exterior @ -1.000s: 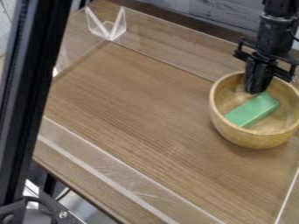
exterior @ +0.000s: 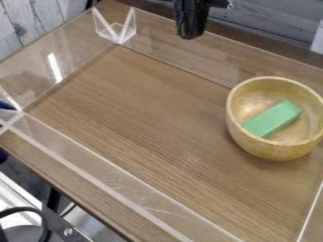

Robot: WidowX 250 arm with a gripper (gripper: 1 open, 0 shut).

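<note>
My gripper (exterior: pixel 192 28) is at the top centre of the camera view, dark and partly cut off by the frame's top, above the back of the wooden table. It appears shut, with nothing visible between its fingers. At the right a wooden bowl (exterior: pixel 240 121) holds a green block (exterior: pixel 271 118), well below and to the right of the gripper.
A clear plastic stand (exterior: pixel 116 28) is at the back left of the table (exterior: pixel 139 113). Transparent strips edge the left and front. The middle of the table is bare. A dark cable lies at the bottom left, off the table.
My gripper has lifted away from over the bowl and moved left to the top centre. The green block stays in the bowl.
</note>
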